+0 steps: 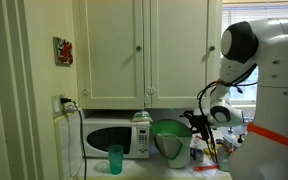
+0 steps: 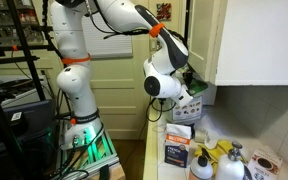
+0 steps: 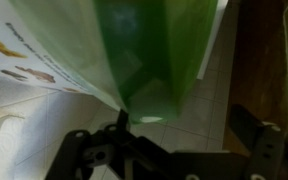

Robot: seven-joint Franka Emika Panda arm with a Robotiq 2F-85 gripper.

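Note:
A white container with green on its upper part (image 1: 171,146) stands on the counter right of the microwave. In exterior view 2 its printed white side (image 2: 187,112) shows behind the arm, with the green part (image 2: 194,94) above. Up close in the wrist view, a translucent green surface (image 3: 139,50) lies ahead of my open gripper, beside a white side printed with food pictures (image 3: 34,55). The fingers stand wide apart. From the outside, my gripper (image 1: 200,124) is at the container's right side; whether it touches cannot be told.
A teal cup (image 1: 115,158) stands before the microwave (image 1: 112,136). In exterior view 2, a coffee bag (image 2: 175,145), a yellow-and-white bottle (image 2: 204,163) and a white kettle-like item (image 2: 234,166) crowd the counter near the arm. Cabinets (image 1: 179,50) hang above.

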